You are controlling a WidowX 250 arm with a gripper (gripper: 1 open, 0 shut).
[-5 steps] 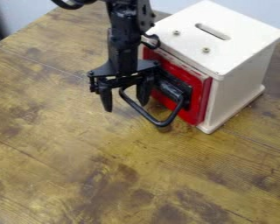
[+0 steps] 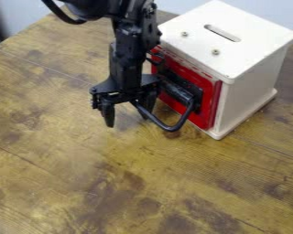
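Note:
A black robot arm reaches down from the top to the gripper (image 2: 127, 105), which hangs just left of a white box (image 2: 249, 87) with a red front panel (image 2: 205, 119). A black bar-like handle or linkage sticks out from the red front and curves down beside the gripper, partly hidden by it. Whether anything is between the fingers, and how far apart they are, is unclear.
The box has a slot (image 2: 222, 33) and two round fittings on top. The wooden table (image 2: 76, 183) is clear to the left and in front. A pale wall edge shows at the back left.
The gripper has shifted slightly, with its visible fingers about as far apart as before and a little lower. The black curved piece by the red front sits at about the same height. The box has not visibly moved.

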